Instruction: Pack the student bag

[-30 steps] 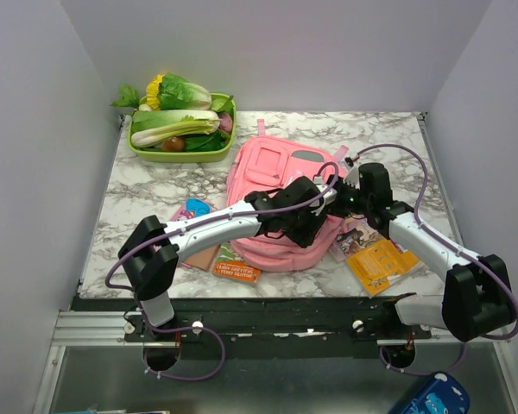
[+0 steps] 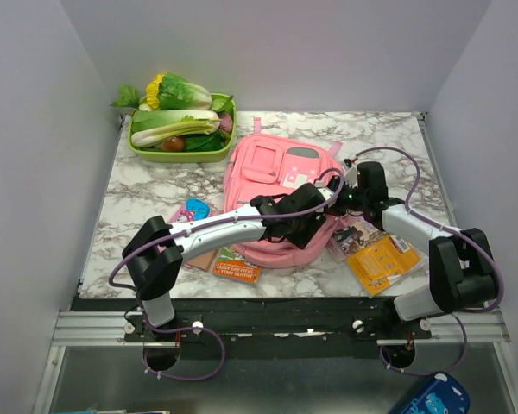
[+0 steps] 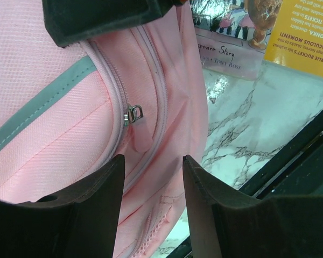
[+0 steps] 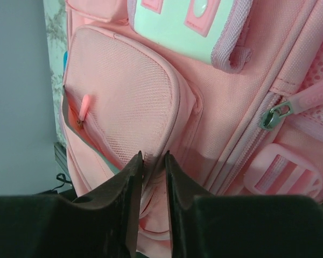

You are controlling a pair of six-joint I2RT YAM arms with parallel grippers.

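The pink bag (image 2: 276, 164) lies on the marble table, its lower part partly hidden by both arms. In the left wrist view my left gripper is open over the bag's side, and a zip pull (image 3: 142, 134) lies just beyond its fingertips, not gripped. My right gripper has its fingers close together, with the edge of a mesh pocket (image 4: 126, 88) running between them; whether they pinch it is unclear. To the right lie a yellow book (image 2: 380, 266) and a picture book (image 3: 226, 51). An orange book (image 2: 236, 266) lies left of the bag.
A green basket (image 2: 180, 157) of vegetables stands at the back left. A blue item (image 2: 197, 208) lies left of the bag. Bare table (image 2: 134, 224) shows at the far left. Both arms reach in close together over the bag.
The bag has shifted slightly to the left. My right arm's elbow has swung inward and its gripper has moved a little left. The left gripper has hardly moved.
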